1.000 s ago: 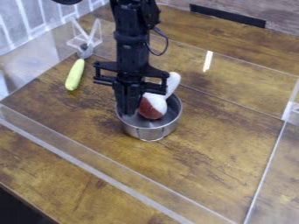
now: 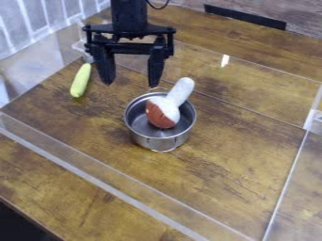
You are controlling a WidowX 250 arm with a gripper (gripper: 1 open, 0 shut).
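Observation:
My black gripper (image 2: 132,71) is raised over the back middle of the wooden table (image 2: 88,160), open, with its two fingers apart and pointing down. In front of it and to the right stands a metal pot (image 2: 160,137). Inside the pot a white and reddish-brown object (image 2: 165,109) leans toward the back right, its white end over the rim. A pale green elongated object (image 2: 81,81) lies left of the gripper.
Clear panels or wall edges run along the left and right sides. The table is bare in front of the pot and to its right.
My gripper has moved up and back, away from the pot where it was about a second ago. The object in the pot is now fully uncovered by it.

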